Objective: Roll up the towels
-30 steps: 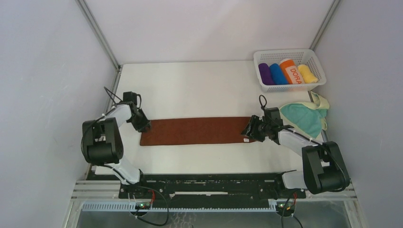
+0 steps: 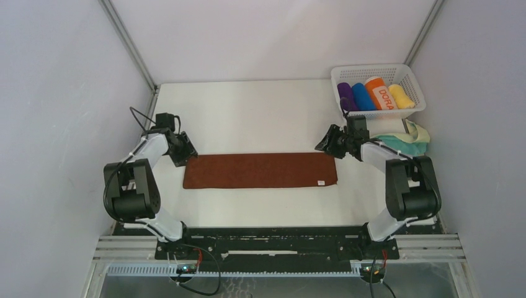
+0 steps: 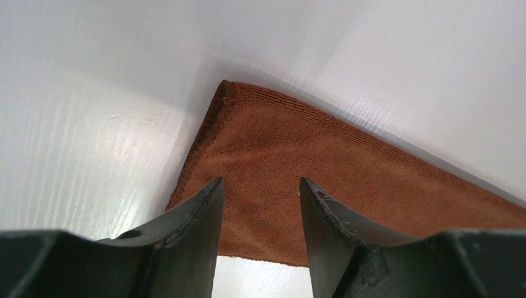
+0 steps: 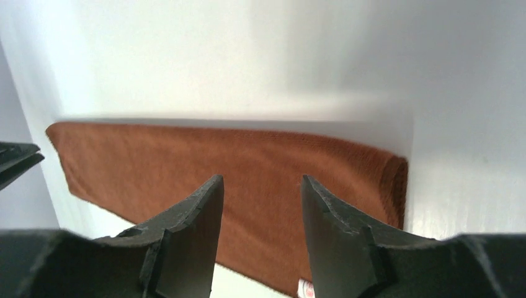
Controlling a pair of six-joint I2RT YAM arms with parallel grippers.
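A brown towel point(image 2: 260, 171) lies flat as a long folded strip across the table, its small white tag point(image 2: 320, 183) near the right front corner. My left gripper point(image 2: 190, 156) hovers over the strip's left end. In the left wrist view its fingers point(image 3: 201, 214) stand apart, with the towel's back left corner beyond them and nothing gripped. Over the far right corner is my right gripper point(image 2: 321, 148). The right wrist view shows its fingers point(image 4: 325, 214) spread, with the towel point(image 4: 267, 161) below and nothing held between them.
A white basket point(image 2: 378, 114) at the back right holds rolled towels in purple, blue, orange and yellow. A teal and cream cloth point(image 2: 409, 143) lies at the right edge, partly behind the right arm. Behind and in front of the strip, the table is clear.
My right gripper has moved back, away from the tag corner to the towel's far right corner. The left gripper has opened and shifted slightly back. The towel lies nearly unchanged.
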